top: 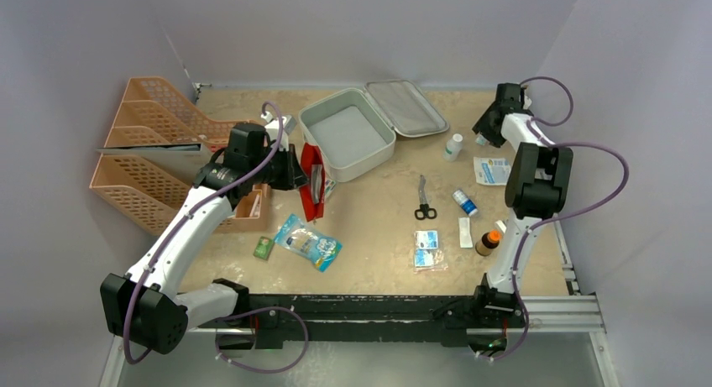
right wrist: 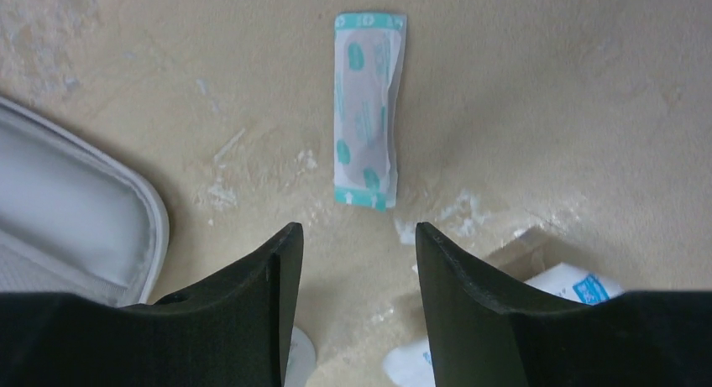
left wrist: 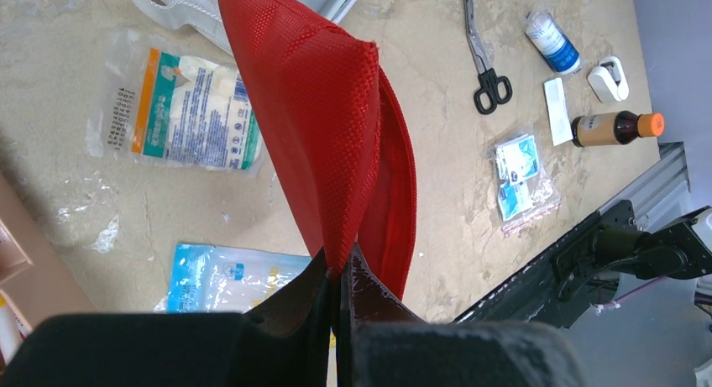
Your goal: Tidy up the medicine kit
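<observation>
Gripped by my left gripper is a red fabric pouch (left wrist: 315, 110), held up over the table left of the grey case (top: 369, 156). The case lies open and its visible interior is bare. At the far right my right gripper stands open, nothing between its fingers. A small white and teal packet (right wrist: 366, 110) lies flat just beyond those fingertips. A white bottle (top: 453, 147) stands left of the right gripper. Flat on the table nearby is a white and blue packet (top: 492, 171), partly covered by a finger in the right wrist view.
Scissors (top: 425, 199), a blue and white bottle (top: 464, 202), a bagged packet (top: 426, 249) and a brown bottle (top: 487, 243) lie on the right half. A blue pouch (top: 308, 242) and green box (top: 263, 248) are near the peach organizer (top: 143, 194). The table's front centre is clear.
</observation>
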